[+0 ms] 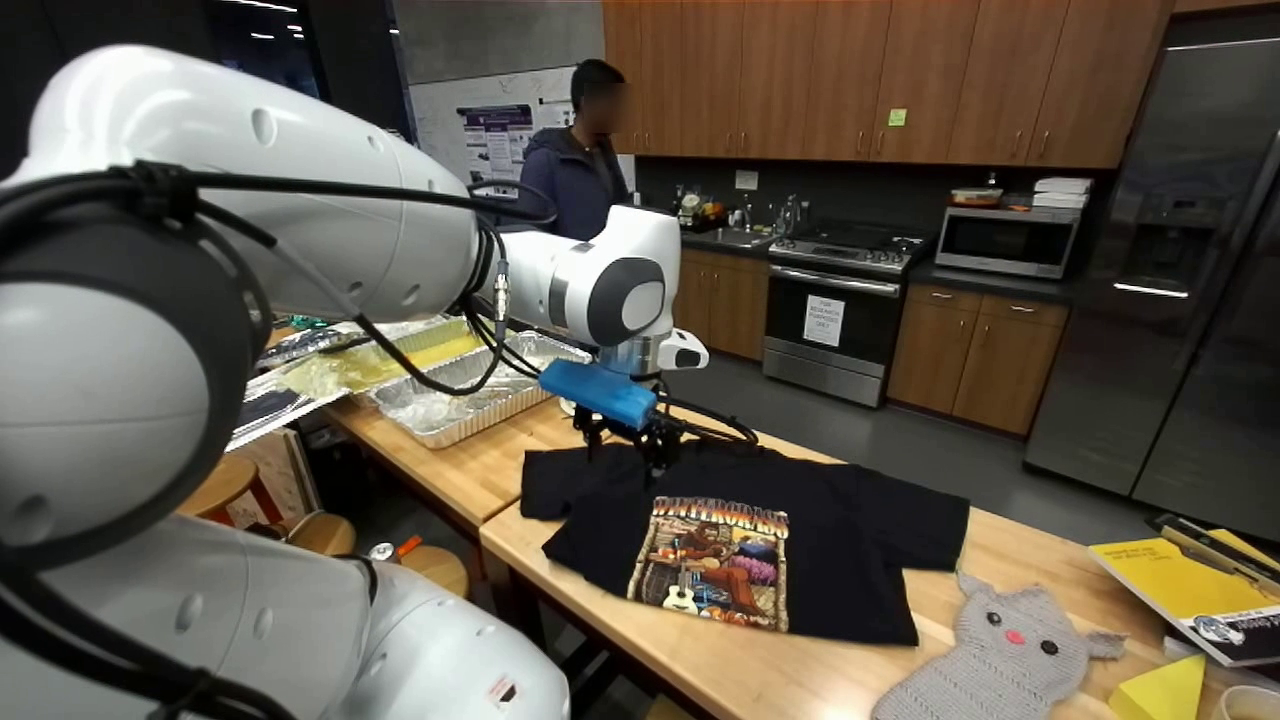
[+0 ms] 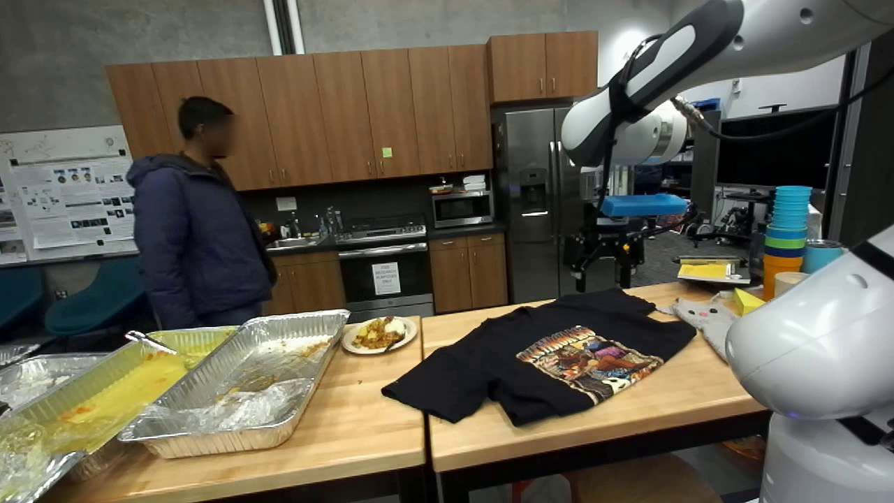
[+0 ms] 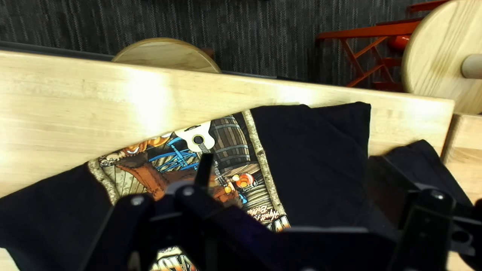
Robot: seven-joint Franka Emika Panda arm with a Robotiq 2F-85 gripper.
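Note:
A black T-shirt [image 1: 840,516] with a colourful printed picture [image 2: 591,359] lies spread on the wooden table, one sleeve toward the foil trays. Over its far side hangs my gripper [image 2: 603,275], with its fingers pointing down. The fingers stand wide open with nothing held between them. In the wrist view, the shirt [image 3: 311,176] fills the space beneath the gripper, and part of the print is hidden behind the gripper body. The second exterior view shows the fingertips above the cloth, seemingly not touching it.
Foil trays [image 2: 285,423] of food and a plate [image 2: 348,344] stand on the adjoining table. A grey knitted toy [image 1: 1014,648], a yellow book [image 1: 1158,570] and stacked cups [image 2: 786,235] sit past the shirt's other end. A person [image 2: 197,226] stands behind the tables.

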